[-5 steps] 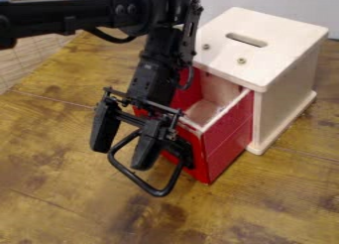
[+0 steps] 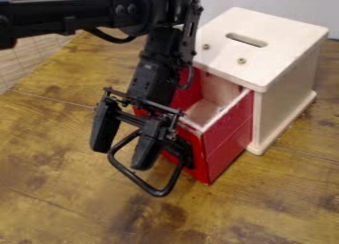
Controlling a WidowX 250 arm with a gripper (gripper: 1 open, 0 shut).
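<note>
A black robot arm reaches down from the top left to my gripper (image 2: 129, 132), which hangs in front of a red drawer (image 2: 227, 139) that stands out from a white cabinet (image 2: 277, 60). A black loop handle (image 2: 155, 187) is at the drawer's front, just below the gripper's fingers. Whether the fingers hold anything or are open is hard to make out, as the dark parts overlap. The drawer's pale inside shows partly behind the arm.
The wooden floor (image 2: 59, 169) is clear to the left and in front, and at the lower right. The white cabinet fills the upper right behind the drawer.
</note>
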